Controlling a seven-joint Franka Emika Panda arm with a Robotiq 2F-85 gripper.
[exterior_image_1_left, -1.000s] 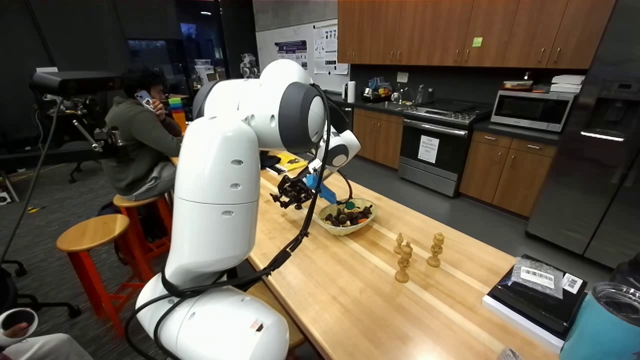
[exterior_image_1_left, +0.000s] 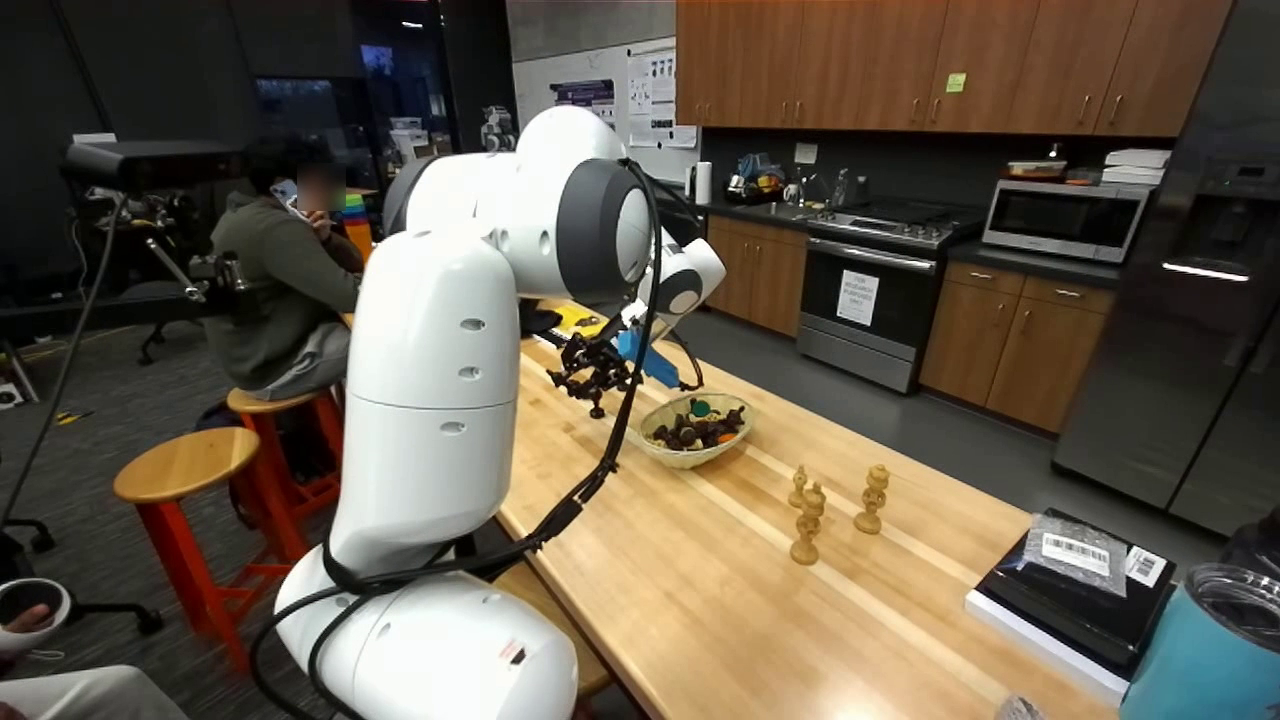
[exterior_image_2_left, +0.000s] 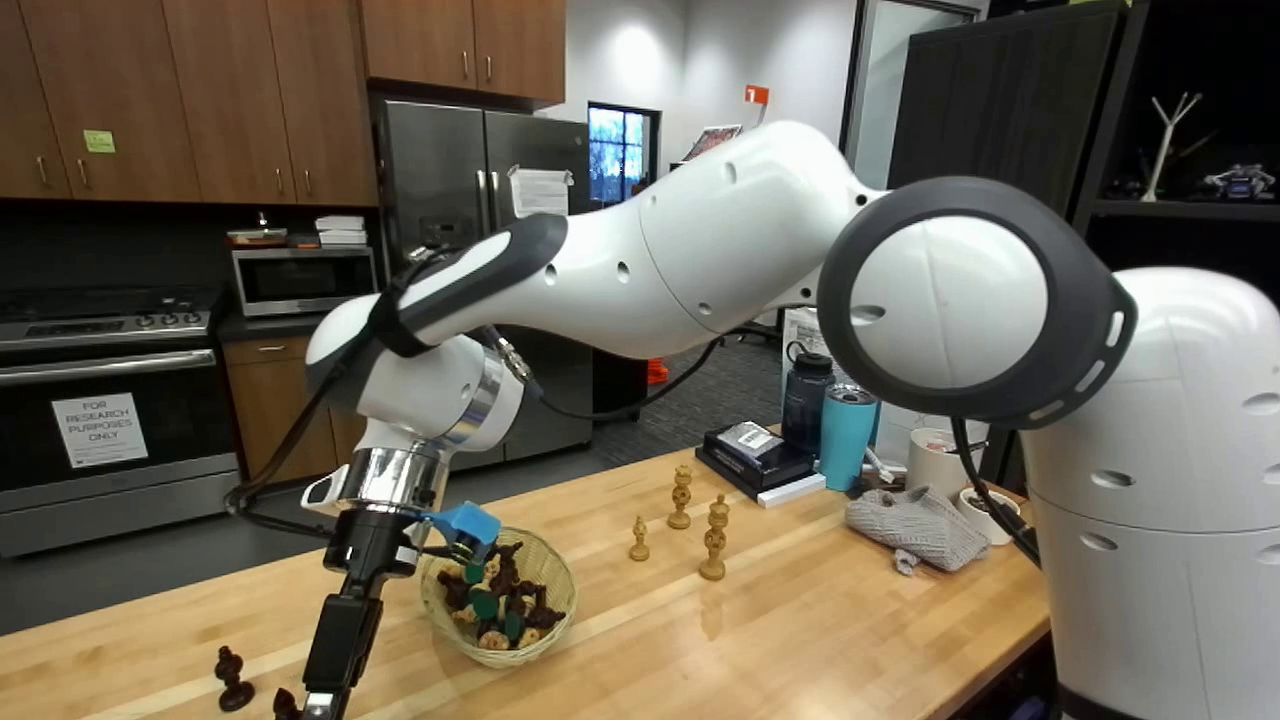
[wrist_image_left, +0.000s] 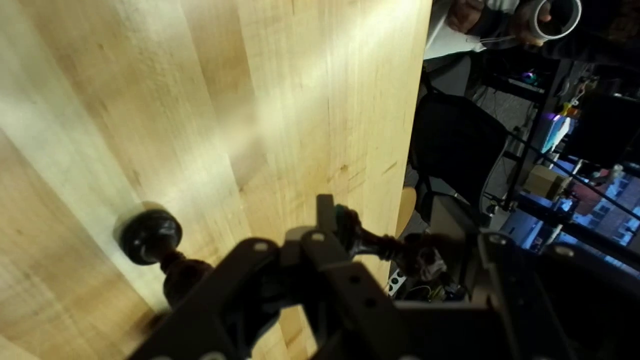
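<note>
My gripper (exterior_image_1_left: 590, 370) hangs above the far left part of the wooden table, shut on a dark chess piece. In the wrist view that held dark chess piece (wrist_image_left: 370, 242) lies tilted between the fingers, its green-felted base showing, clear of the tabletop. The gripper (exterior_image_2_left: 321, 708) reaches down to the lower edge of the second exterior view. Another dark chess piece (wrist_image_left: 150, 237) stands on the table beside the gripper, partly covered by it in the wrist view. A woven basket (exterior_image_2_left: 564, 600) with several dark and light pieces sits nearby.
Three light wooden chess pieces, among them a tall one (exterior_image_1_left: 809, 524), stand beyond the basket. Black boxes (exterior_image_2_left: 758, 456), a blue tumbler (exterior_image_2_left: 847, 434) and a grey cloth (exterior_image_2_left: 921, 526) occupy the table's far end. Bare tabletop lies between.
My gripper has risen a little from the table, and the dark piece standing below it now shows more clearly. The basket and light pieces stay in place.
</note>
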